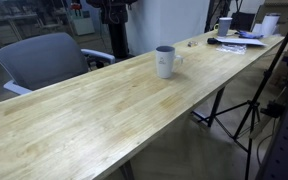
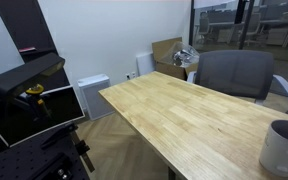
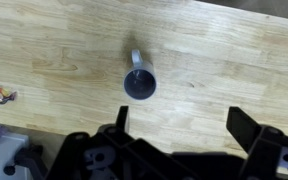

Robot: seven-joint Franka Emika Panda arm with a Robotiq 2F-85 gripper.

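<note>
A pale mug (image 1: 165,63) stands upright on the wooden table (image 1: 79,115), its handle visible on the right side in exterior view 1. In exterior view 2 the same mug (image 2: 282,149) appears at the right edge, cut off by the frame. Seen from above in the wrist view, the mug (image 3: 139,82) has a dark inside and its handle points toward the top of the picture. My gripper is open, its two dark fingers wide apart along the bottom. The mug lies apart from them, up and to the left of the gap.
Papers and small items (image 1: 236,40) lie at the table's far end, with a grey cup. An office chair (image 1: 44,60) stands along the table's far side. A small colourful object (image 3: 1,95) sits at the wrist view's left. Much of the tabletop is bare.
</note>
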